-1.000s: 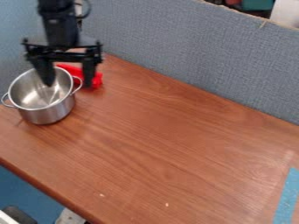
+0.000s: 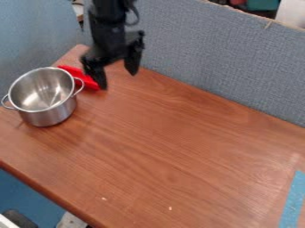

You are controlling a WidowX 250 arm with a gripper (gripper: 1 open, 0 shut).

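A stainless steel pot (image 2: 43, 107) with two wire handles stands at the left of the wooden table. Just behind it lies a red object (image 2: 81, 77), partly hidden by my arm. My gripper (image 2: 114, 69), dark and blurred, hangs open at the back left, above and to the right of the red object.
Grey padded walls (image 2: 226, 62) bound the table at the back and left. The middle and right of the table are clear. A strip of blue tape (image 2: 292, 198) is on the right edge.
My gripper has moved from over the pot toward the back right, past the red object, and appears turned. The pot stands where it was.
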